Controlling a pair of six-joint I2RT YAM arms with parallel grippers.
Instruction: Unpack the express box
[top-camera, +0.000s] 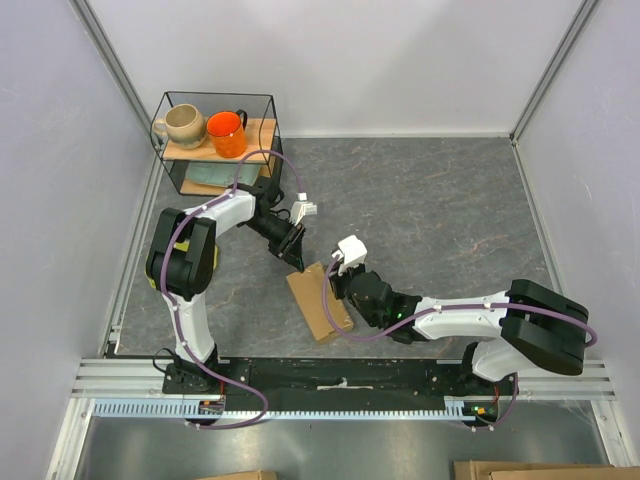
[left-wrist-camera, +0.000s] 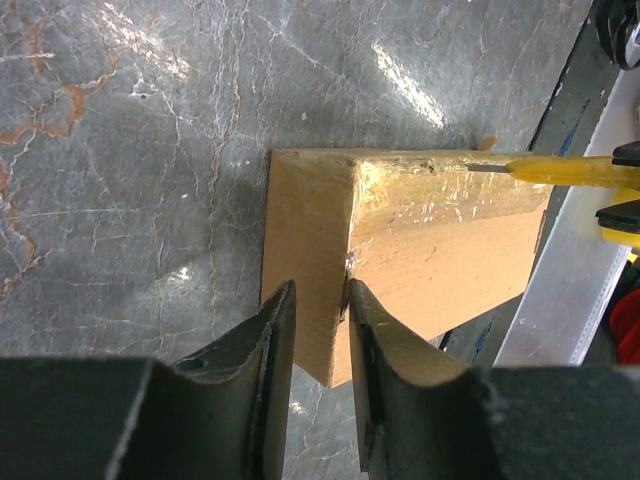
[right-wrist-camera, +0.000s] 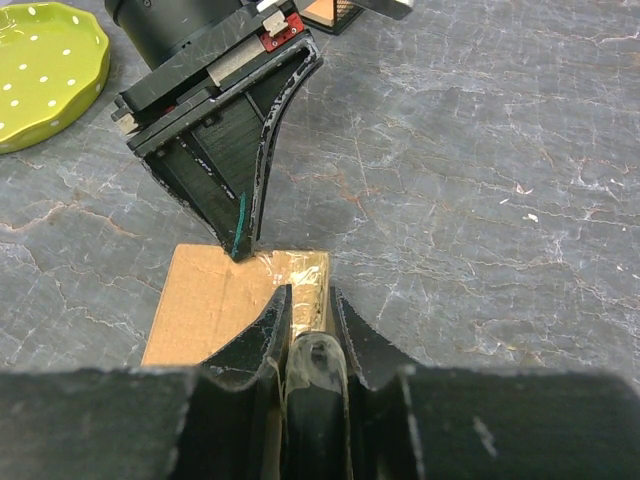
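Observation:
The express box (top-camera: 314, 305) is a brown carton lying on the grey table, with shiny tape along one edge (left-wrist-camera: 430, 170). At its far end is my left gripper, its fingers partly apart over the box's end edge; whether both touch the carton is unclear. My right gripper (top-camera: 337, 284), at the box's right side, is shut on a yellow-handled cutter (left-wrist-camera: 570, 170). The cutter's thin blade tip rests at or just above the taped edge. In the right wrist view, the cutter's blurred dark end (right-wrist-camera: 316, 370) sits between the fingers, hiding part of the box.
A wire rack (top-camera: 218, 165) with a beige mug (top-camera: 184, 126) and an orange mug (top-camera: 227, 134) stands at the back left. The green dotted dish (right-wrist-camera: 50, 70) lies left of the box, partly behind my left arm. Free table extends behind and right.

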